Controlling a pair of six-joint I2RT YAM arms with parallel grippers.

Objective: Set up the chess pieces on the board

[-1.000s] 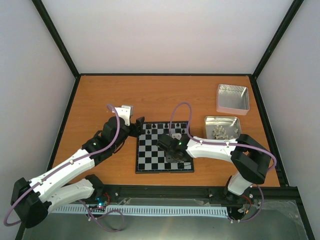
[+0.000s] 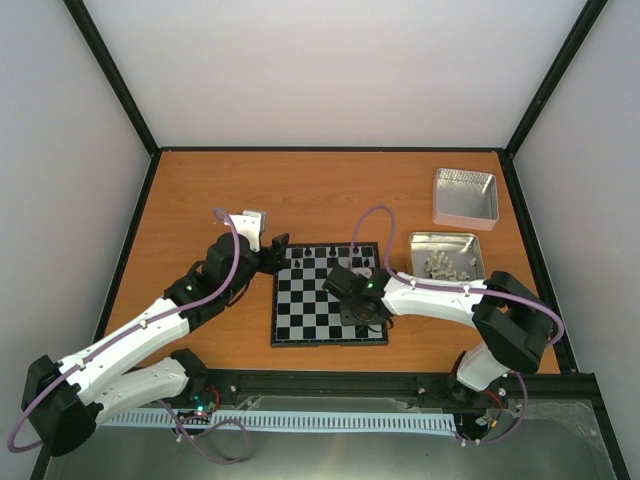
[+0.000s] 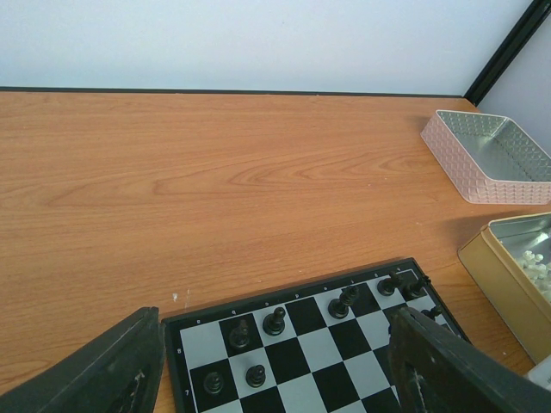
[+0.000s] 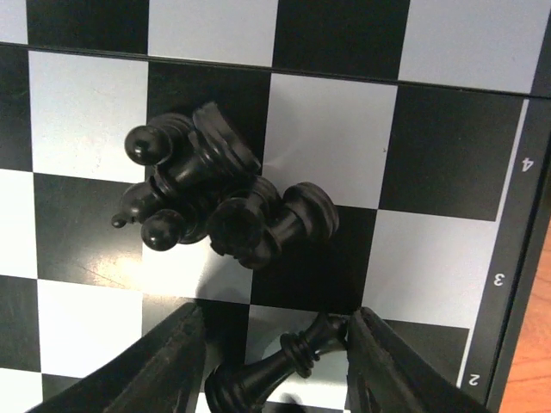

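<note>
The chessboard (image 2: 300, 315) holds black pieces standing along its back rows, among them a piece (image 3: 274, 323) near the middle. My left gripper hangs open above the board's back-left area, nothing between its fingers. My right gripper is low over the board, open, with a lying black piece (image 4: 250, 383) between its fingers; the piece's narrow end is by the right finger, and whether they touch is unclear. Beyond it, a heap of several black pieces (image 4: 211, 151) lies on the squares.
A tray (image 2: 415, 250) of white pieces sits right of the board, with an empty pink basket (image 2: 465, 220) behind it. The wooden table (image 2: 220, 180) is clear at the back left.
My right gripper and arm have shifted slightly to the right over the board. The left arm has not visibly moved.
</note>
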